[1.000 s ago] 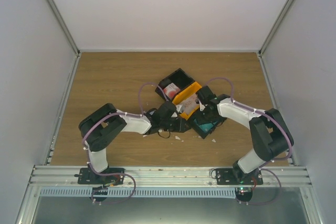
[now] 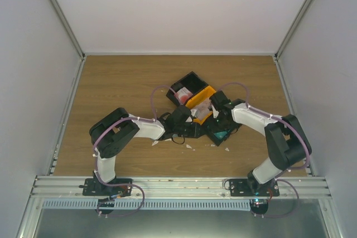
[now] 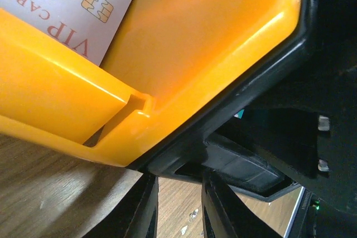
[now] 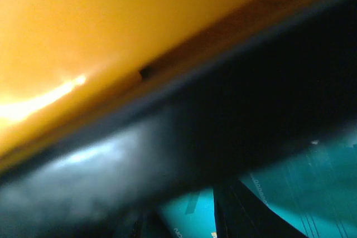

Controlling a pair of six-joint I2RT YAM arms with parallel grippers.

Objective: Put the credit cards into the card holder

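Note:
In the top view a row of boxes lies slanted: a black box (image 2: pixel 193 77) at the back, an orange box (image 2: pixel 209 91) in the middle and a black box (image 2: pixel 215 142) in front. A white VIP card (image 3: pixel 50 4) rests in the orange box, and a teal card (image 4: pixel 198 215) in the front black box. My left gripper is at the front box's corner, its fingers (image 3: pixel 146 207) shut on that box's edge. Over the teal card, my right gripper stands part open, with nothing visible held; its fingertips are partly dark and blurred.
A red-and-white card (image 2: pixel 183 95) lies in the back black box. Small pale scraps (image 2: pixel 188 146) are scattered on the wooden table (image 2: pixel 128 160) in front. Both arms crowd close together at the boxes; the table's left side and back are clear.
My left gripper has shifted slightly right to the front box's corner. The right arm has barely moved, and the boxes look almost the same.

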